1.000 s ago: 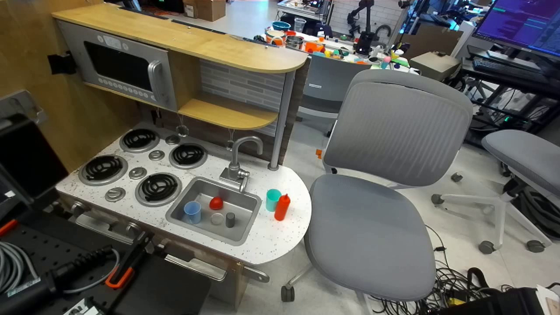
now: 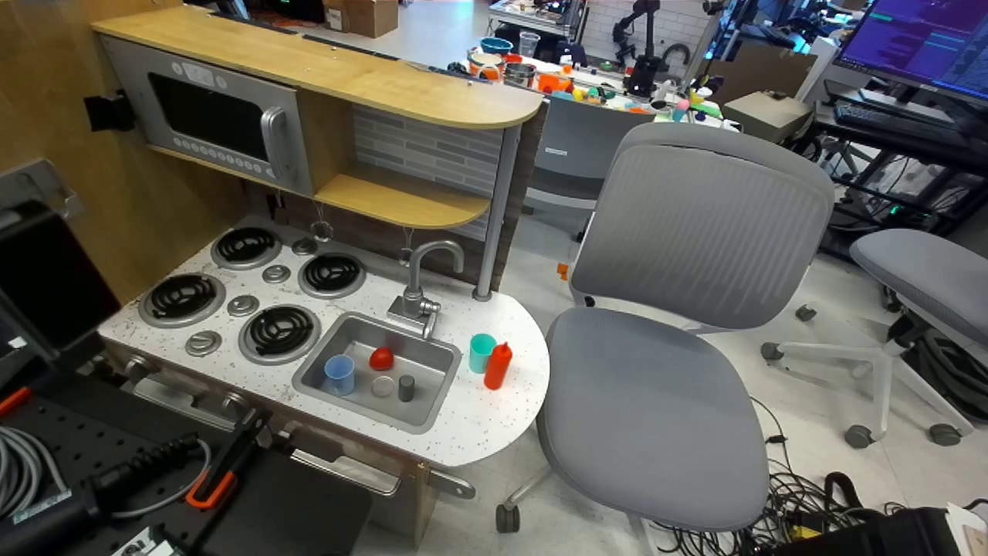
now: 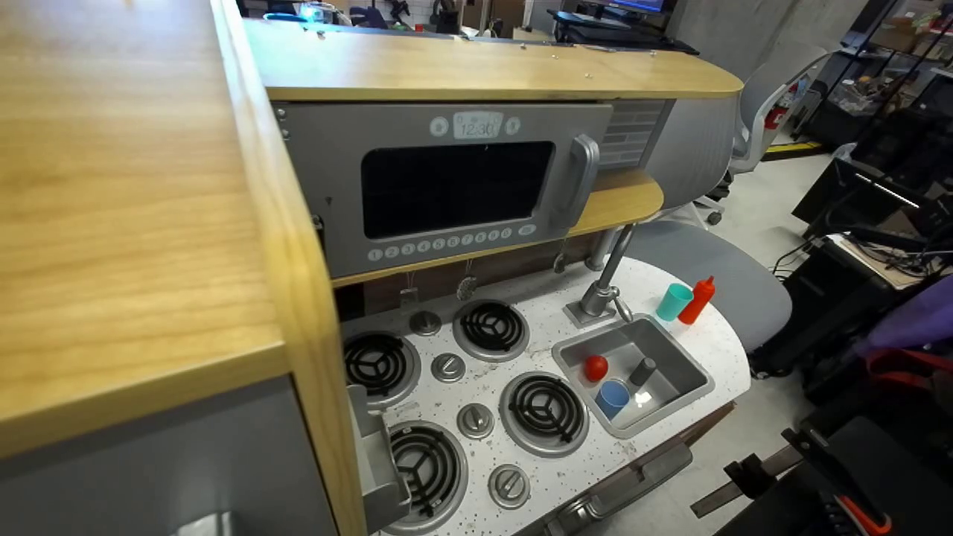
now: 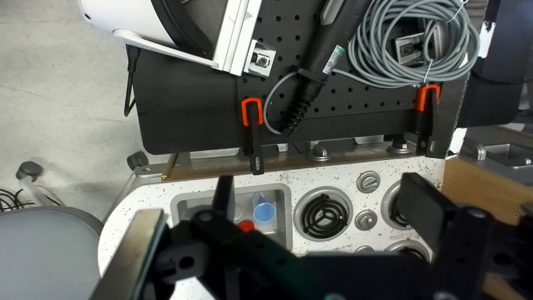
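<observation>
In the wrist view my gripper stands open, its two dark fingers (image 4: 422, 207) wide apart. Between them the counter, a burner and part of the sink with the blue cup and a red item show, well beyond the fingertips. Neither exterior view clearly shows the gripper. The grey sink (image 2: 315, 372) holds a blue cup (image 2: 340, 374), a red round item (image 2: 381, 358) and a small dark grey cylinder (image 2: 407, 388). Right of the sink, a teal cup (image 2: 482, 353) and a red squeeze bottle (image 2: 498, 366) are close together on the white speckled counter (image 2: 519, 417).
Several burners (image 3: 542, 406) with black coils and grey knobs (image 3: 475, 420) lie left of the sink. The faucet (image 2: 414, 287) rises behind it. Overhead is a shelf with a closed microwave (image 3: 447, 192). A grey chair (image 2: 658, 417) stands against the rounded counter end. Coiled cable (image 4: 369, 45) rests on the black table.
</observation>
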